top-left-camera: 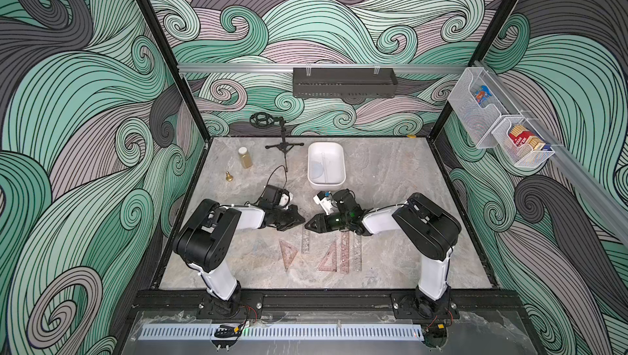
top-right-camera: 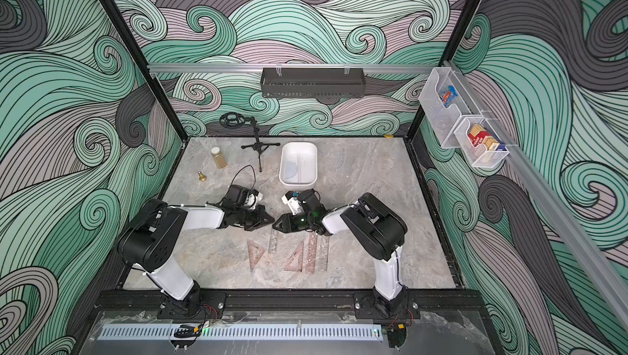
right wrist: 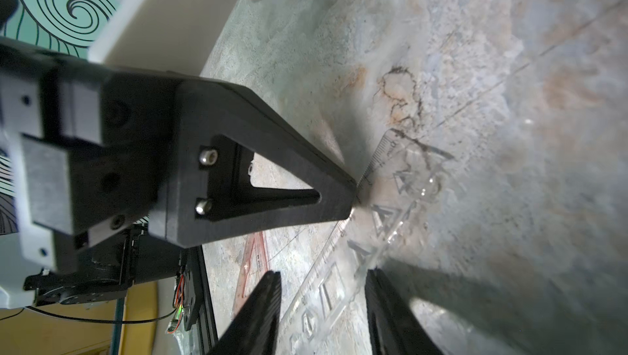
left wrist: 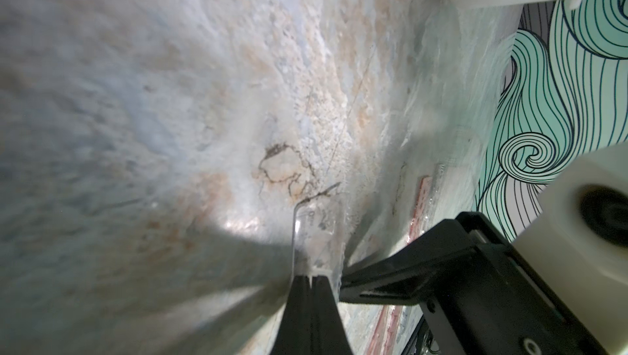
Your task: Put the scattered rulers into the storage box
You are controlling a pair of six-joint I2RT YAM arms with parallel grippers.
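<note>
Shut, with nothing between its fingertips, my left gripper is at the clear plastic ruler, which lies outside its fingers. In the right wrist view, my right gripper stands open, and the ruler's length runs through the gap between its fingers. The white storage box is behind both grippers and holds a translucent flat piece. Nearer the front edge lie a red triangle, a second red triangle, a red straight ruler and another clear ruler.
A black stand, a capped bottle and a small brass object occupy the back left. Mesh baskets hang on the right wall. Bare tabletop extends right of the box. The two grippers are very close together.
</note>
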